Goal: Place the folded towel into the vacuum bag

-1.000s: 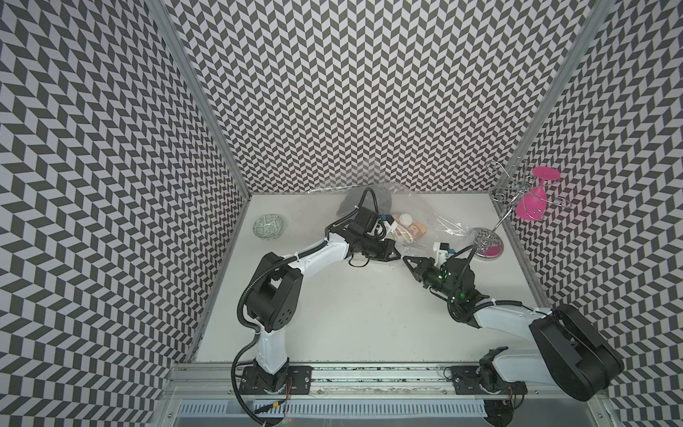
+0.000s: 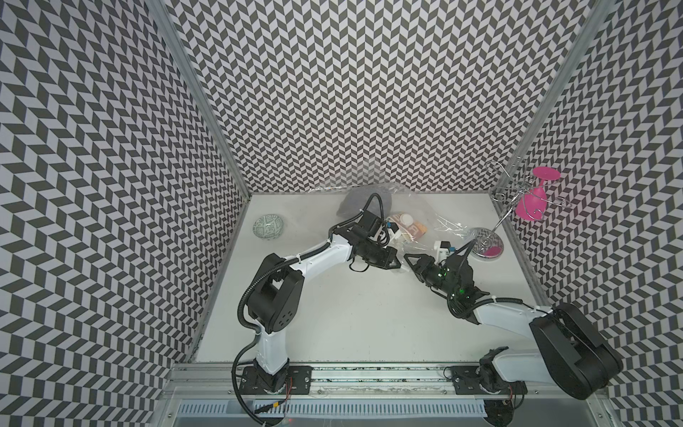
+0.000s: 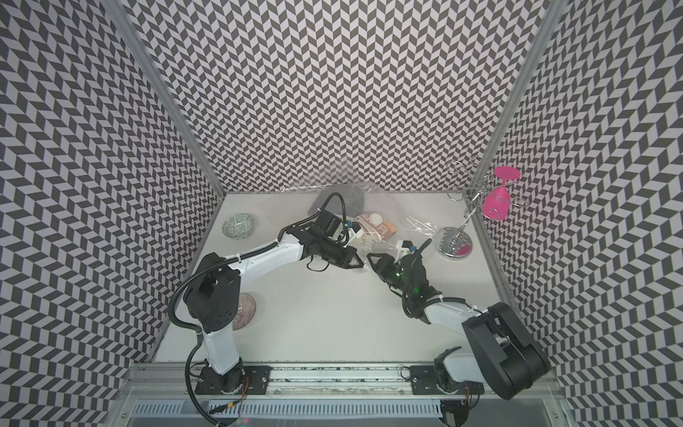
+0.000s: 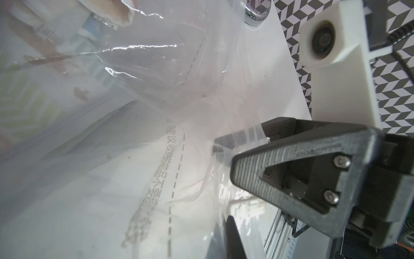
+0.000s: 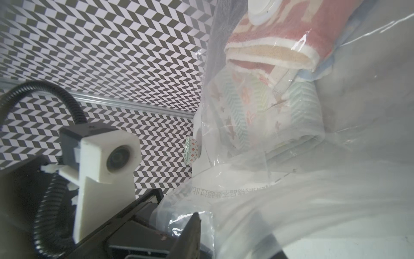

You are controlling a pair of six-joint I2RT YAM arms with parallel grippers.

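The clear vacuum bag [image 2: 441, 224] lies across the back of the table, with the patterned, folded towels [image 5: 267, 112] seen through its film in both wrist views. My left gripper [image 2: 395, 262] and right gripper [image 2: 412, 262] face each other at the bag's near edge, in the table's middle. The left one is shut; only thin film shows by its tips, and whether it pinches it is hidden. The right one is partly open, with bag film around its fingers; whether anything is between them is unclear.
A metal stand [image 2: 491, 243] with a pink glass [image 2: 532, 203] is at the back right. A pale green round object [image 2: 268, 226] sits at the back left and a pinkish one [image 3: 244, 310] behind the left arm. The front middle is clear.
My left gripper has moved a little down toward the table's front. The right gripper has shifted only slightly.
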